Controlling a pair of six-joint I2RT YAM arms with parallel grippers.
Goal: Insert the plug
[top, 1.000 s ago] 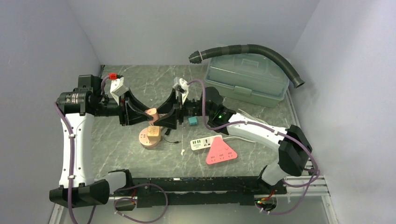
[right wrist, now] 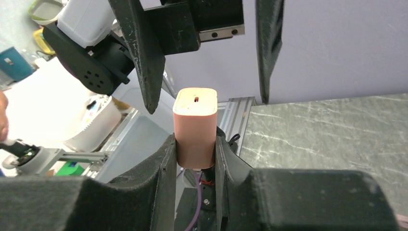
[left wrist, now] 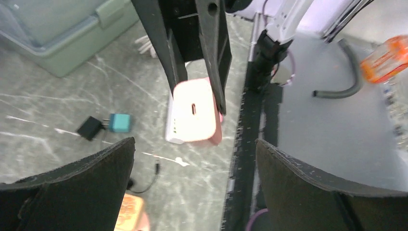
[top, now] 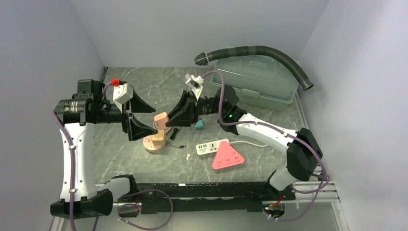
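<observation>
A pink block-shaped plug (top: 161, 120) is held in the air, with my right gripper (top: 169, 121) shut on its sides. Seen from the left wrist, the plug (left wrist: 195, 110) turns a pale face with a small slot toward that camera; its prongs cannot be made out. Just to the left, my left gripper (top: 154, 121) stands wide open and empty, its fingers apart from the plug. Below on the table are a round pink socket strip (top: 149, 146) bearing a tan block (top: 158, 138), a white strip (top: 207, 147) and a triangular pink strip (top: 228, 158).
A green lidded toolbox (top: 255, 79) fills the back right, a black corrugated hose (top: 250, 50) arching above it. Near the middle lie a small teal adapter (top: 199, 124) and a thin black cable (top: 177, 145). The table's back left is clear.
Both grippers were at the plug; the left has opened and its fingers have come off it. The plug has shifted slightly to the right and toward the viewer's right with my right gripper.
</observation>
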